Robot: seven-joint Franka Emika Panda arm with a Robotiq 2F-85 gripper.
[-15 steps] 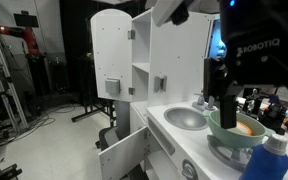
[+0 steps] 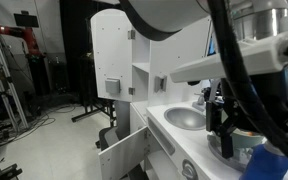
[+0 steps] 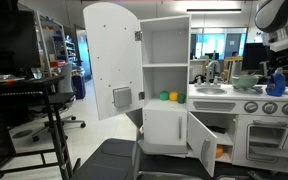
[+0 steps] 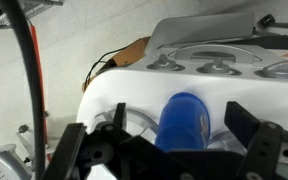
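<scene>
A blue bottle (image 4: 184,122) stands on the white counter, its top showing in the wrist view between the fingers of my open gripper. One finger (image 4: 109,142) is to the left of the bottle and the other (image 4: 246,125) to the right, with gaps on both sides. In exterior view 1 the arm hangs over the blue bottle (image 2: 267,164) and hides its upper part. Exterior view 2 has the bottle (image 3: 275,85) at the right of the counter, just under the gripper. How far down the fingers reach along it is hard to tell.
Beside the bottle sits a green bowl (image 3: 246,82), partly covered by the arm in exterior view 1. A round sink basin (image 2: 185,118) lies farther along the counter. The lower cabinet door (image 3: 200,141) stands open, as does the tall cupboard's door (image 3: 112,62).
The gripper has come down toward the blue bottle, its fingers staying open. The arm now covers more of the green bowl and the bottle's top. The bottle appears unmoved.
</scene>
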